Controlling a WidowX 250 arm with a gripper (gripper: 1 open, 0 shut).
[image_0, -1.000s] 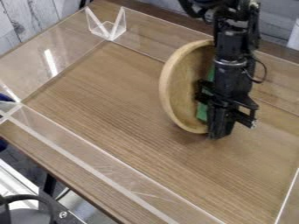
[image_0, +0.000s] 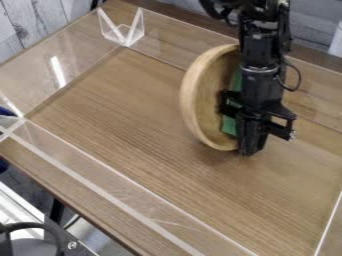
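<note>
A tan round wooden bowl (image_0: 201, 95) stands tilted up on its side at the centre right of the table, with a green object (image_0: 229, 121) partly visible inside it. The black arm comes down from the top in front of the bowl's right part, and its gripper (image_0: 249, 142) is low, at the bowl's lower right. The arm hides much of the bowl's inside; whether anything is between the fingertips is hard to see.
The wooden table (image_0: 120, 160) is largely clear on the left and front. A clear plastic V-shaped piece (image_0: 122, 27) sits at the back left. Black cabling lies at the bottom left corner.
The arm and gripper have shifted slightly upward in the picture over the last second. The bowl stays tilted in about the same place.
</note>
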